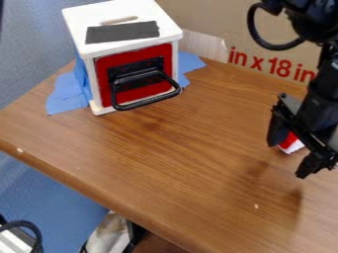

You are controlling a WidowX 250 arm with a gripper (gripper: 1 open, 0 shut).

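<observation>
My black gripper [288, 153] hangs at the right side of the table, pointing down, its fingers spread apart above the wood. Just behind it a small red and white object [291, 144] lies on the table, partly hidden by the gripper; whether anything touches it I cannot tell. A white toy oven [166, 25] with a red front and a black handle stands at the back left.
The wooden table [145, 168] is clear through the middle and front. A blue cloth [70, 94] lies under the oven. A cardboard box [224, 25] backs the table. The table's left edge runs diagonally toward the bottom.
</observation>
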